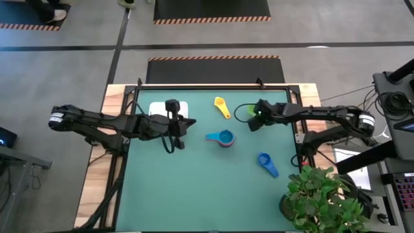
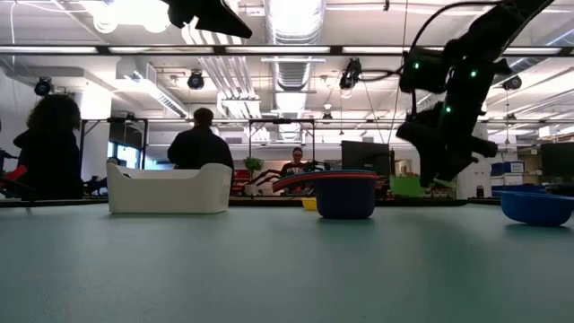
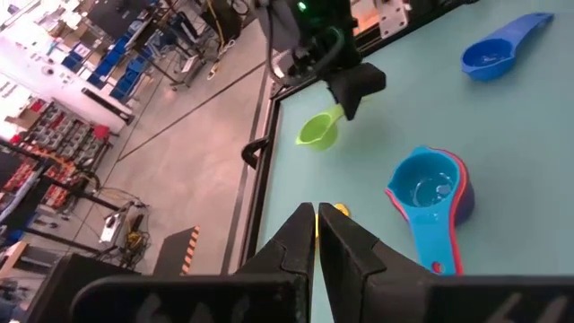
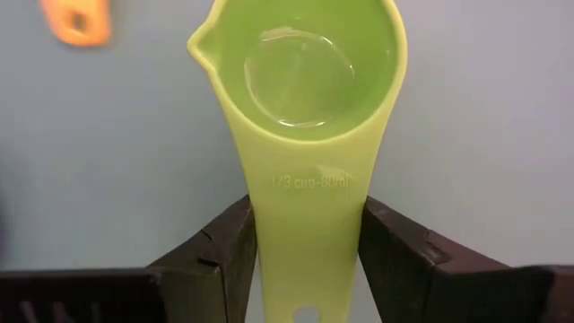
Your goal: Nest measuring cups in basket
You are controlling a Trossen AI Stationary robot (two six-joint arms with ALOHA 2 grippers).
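Note:
In the right wrist view, the handle of the green measuring cup (image 4: 300, 193) is pinched between both fingers of my right gripper. The low view has that cup at the right gripper, seemingly just off the mat. A blue cup (image 3: 429, 184) sits nested with a red and a darker one at mid-mat. The yellow cup (image 1: 222, 105) lies behind that stack, and a dark blue cup (image 1: 266, 163) lies to its right. My left gripper is shut and empty, over the mat's left side. Beneath the left arm is the white basket (image 2: 170, 190), partly hidden from above.
A leafy plant (image 1: 317, 197) stands at the front right corner. Black rails (image 1: 194, 87) frame the green mat (image 1: 194, 194), whose front half is clear.

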